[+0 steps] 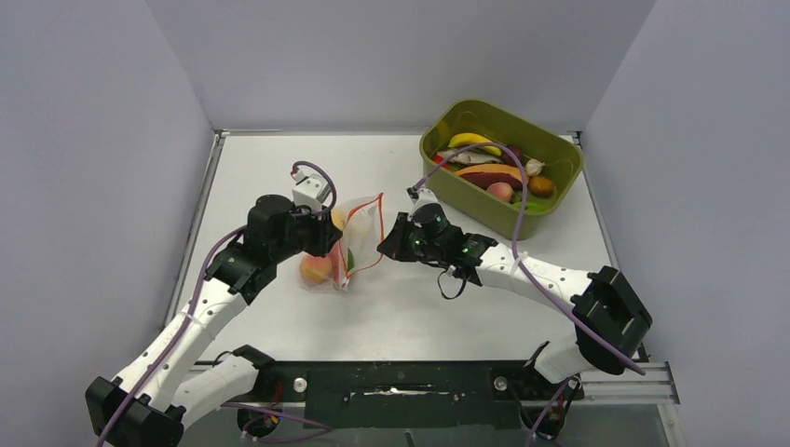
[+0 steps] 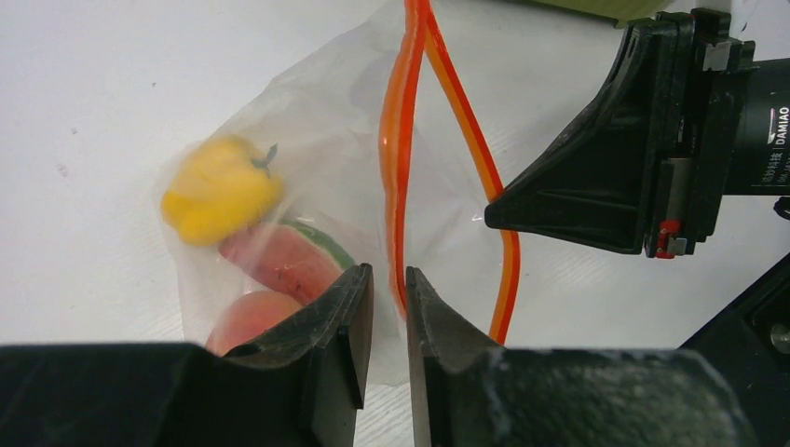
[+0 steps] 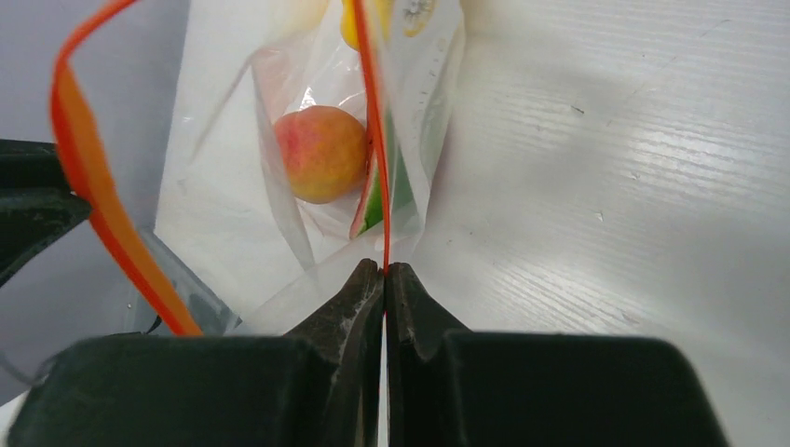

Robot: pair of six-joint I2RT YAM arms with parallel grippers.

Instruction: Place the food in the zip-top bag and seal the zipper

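Observation:
The clear zip-top bag (image 1: 365, 237) with an orange-red rim lies mouth-up between my two grippers. Inside it, in the left wrist view, are a yellow pepper (image 2: 222, 191), a watermelon slice (image 2: 293, 259) and a peach (image 2: 250, 318). My left gripper is part open, with the near orange rim (image 2: 397, 140) running down to the gap between its fingertips; it is not clamped on it. My right gripper is shut on the other side of the rim (image 3: 374, 121). The two rim sides stand apart, leaving the mouth open.
A green bin (image 1: 550, 212) at the back right holds more food, including a banana (image 1: 475, 142), a fish and a peach. White table surface (image 1: 391, 321) is bare in front of the bag.

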